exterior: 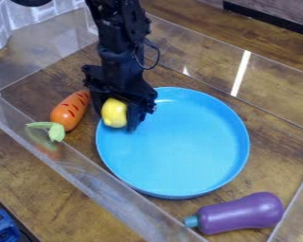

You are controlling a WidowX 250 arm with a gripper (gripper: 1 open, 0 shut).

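Observation:
My black gripper [120, 106] is low over the left rim of a round blue plate [173, 151], its fingers around a small yellow object [114, 114]. Whether the fingers grip it or only surround it is unclear. An orange toy carrot [72, 108] with a pale green top lies just left of the plate on the wooden surface.
A purple toy eggplant [239, 214] lies at the lower right, outside the plate. Transparent walls run along the left and bottom of the workspace. Bare wood [249, 85] fills the upper right.

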